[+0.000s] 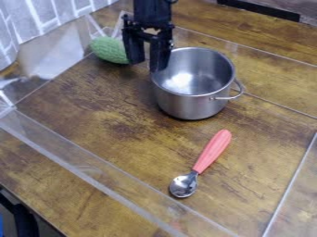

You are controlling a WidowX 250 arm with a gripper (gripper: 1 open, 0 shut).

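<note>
My black gripper [146, 56] hangs at the top centre, its fingers lowered over the left rim of a steel pot [196, 97] with handles. Behind it and to the left lies a green vegetable-like object [109, 48], partly hidden by the gripper. In the front right, a spoon with a pink handle [210, 153] and steel bowl lies on the wooden table [87, 139]. I cannot make out clearly whether the gripper is open or holds anything.
Clear plastic edges run along the left and right sides of the table. The left and front middle of the wooden surface are free.
</note>
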